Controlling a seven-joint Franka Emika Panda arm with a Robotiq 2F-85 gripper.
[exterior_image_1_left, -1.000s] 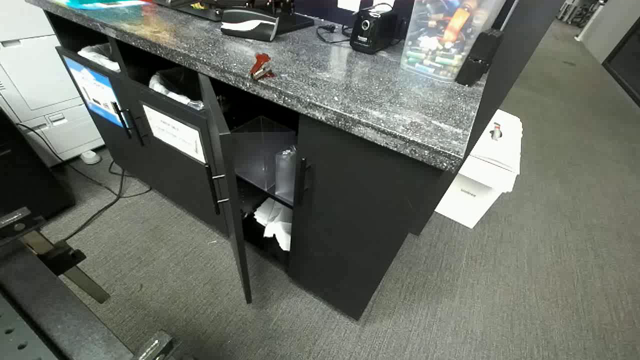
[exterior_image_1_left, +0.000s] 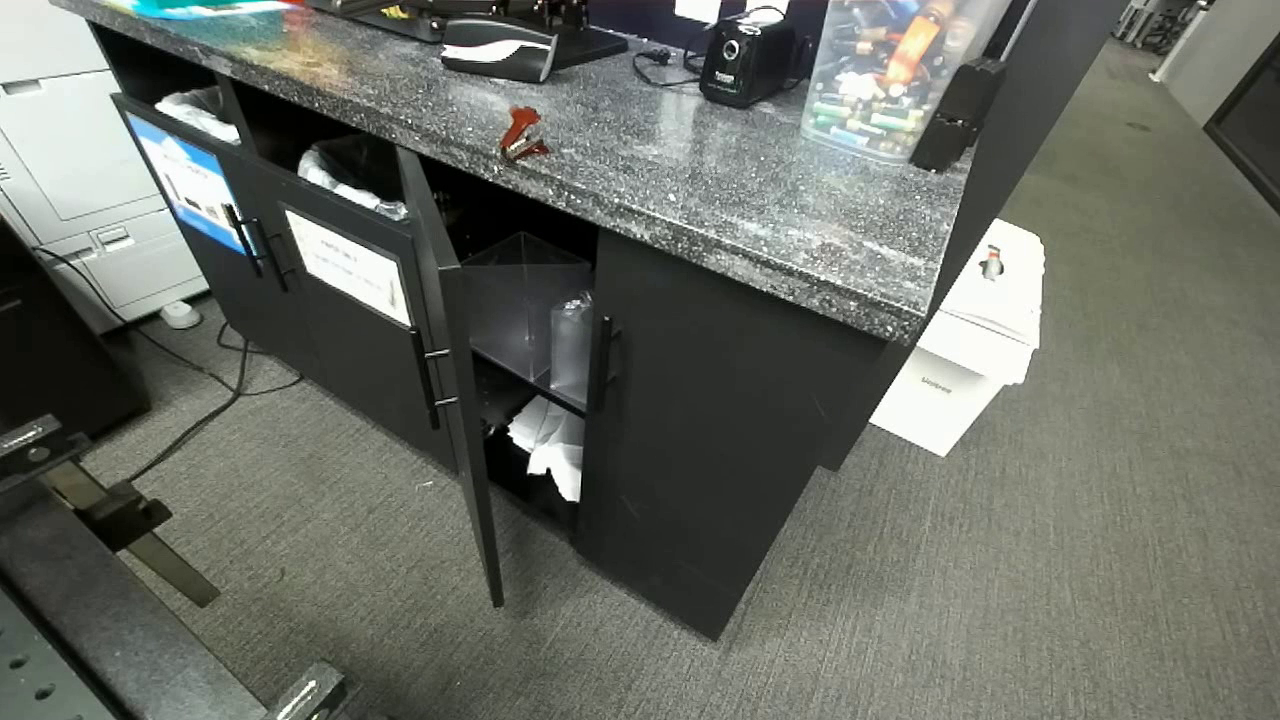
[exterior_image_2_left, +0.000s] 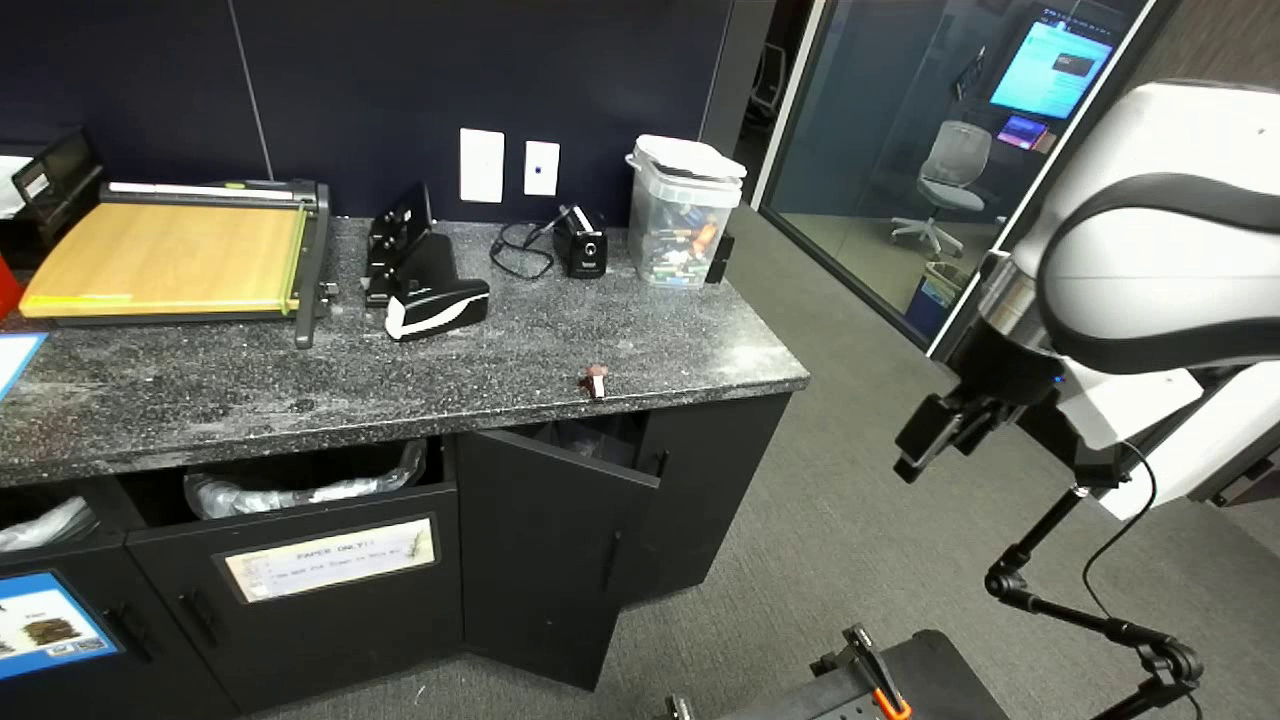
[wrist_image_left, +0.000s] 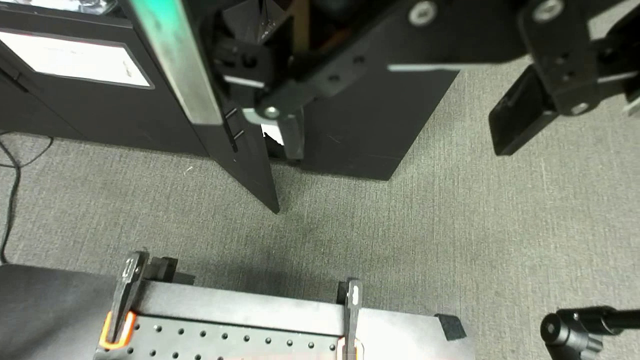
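Observation:
With its fingers spread wide, my gripper shows nothing between its fingers in the wrist view. Exterior view 2 has the gripper (exterior_image_2_left: 936, 454) in the air right of the counter, clear of the cabinet; it is out of exterior view 1. One black cabinet door (exterior_image_1_left: 462, 396) stands part open, its handle (exterior_image_1_left: 425, 378) on the outer face. Inside, a clear bin (exterior_image_1_left: 510, 300) sits on the shelf, with white papers (exterior_image_1_left: 552, 444) below. A red staple remover (exterior_image_1_left: 523, 134) lies near the front edge of the speckled counter (exterior_image_2_left: 696, 342).
A clear tub of batteries (exterior_image_2_left: 681, 216), a black electric sharpener (exterior_image_2_left: 583, 244), a stapler (exterior_image_2_left: 437, 308) and a paper trimmer (exterior_image_2_left: 168, 252) stand along the counter. A white box (exterior_image_1_left: 948, 384) rests on the floor beyond. Carpet between cabinet and robot table (wrist_image_left: 240, 304) is clear.

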